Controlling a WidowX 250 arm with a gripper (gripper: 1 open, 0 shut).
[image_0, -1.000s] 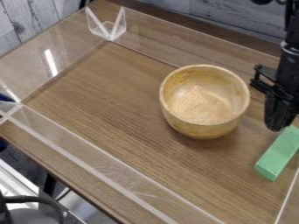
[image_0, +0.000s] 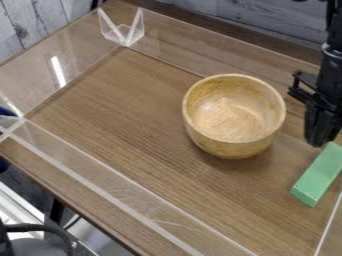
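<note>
A wooden bowl (image_0: 233, 112), light tan and empty, sits on the wooden table (image_0: 120, 120) right of centre. Below and right of it lies a green rectangular object (image_0: 315, 175). My black gripper (image_0: 315, 134) hangs at the right edge, between the bowl and the green object's upper end, shut with nothing visible between its fingers.
A clear plastic container or bracket (image_0: 122, 28) stands at the back left. Dark cables or hardware (image_0: 27, 240) lie at the lower left corner. The left and front middle of the table are clear.
</note>
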